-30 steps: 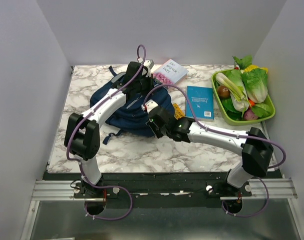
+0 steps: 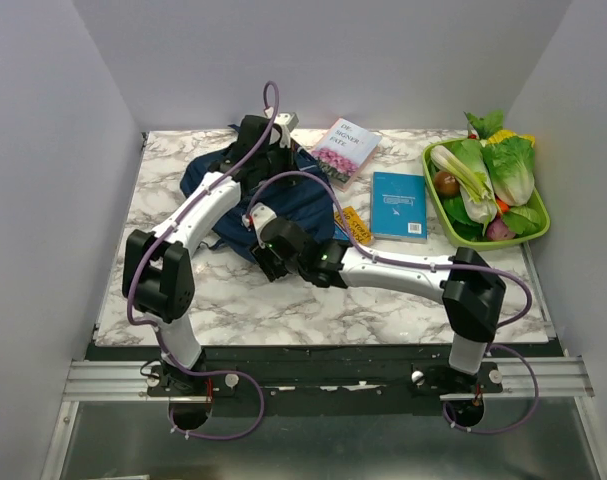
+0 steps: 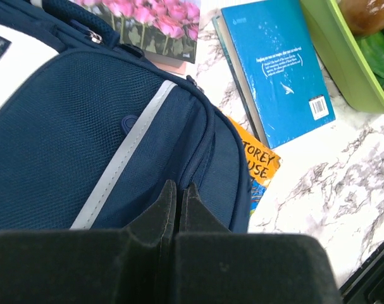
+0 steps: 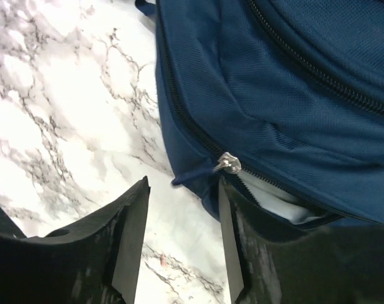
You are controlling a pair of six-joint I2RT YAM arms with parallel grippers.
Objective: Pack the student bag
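The navy bag point(image 2: 208, 180) lies on the marble table's middle left, under both arms. My left gripper is shut on or at the bag's piped fabric edge; whether cloth is between the fingers is hard to see. My right gripper is part open beside the bag's lower zipper, with a metal zipper pull point(image 4: 229, 163) and dark tab just beyond its fingertips. Near the bag lie a pink-flower book point(image 2: 345, 150), a blue book point(image 2: 398, 208) and an orange book point(image 3: 258, 155), partly hidden by the bag.
A green basket of vegetables point(image 2: 538, 225) stands at the right. The table's front is clear below the arms. Walls bound both sides and the back.
Both arms have moved leftward, and the bag has shifted or been reshaped with them, exposing more of the orange book.
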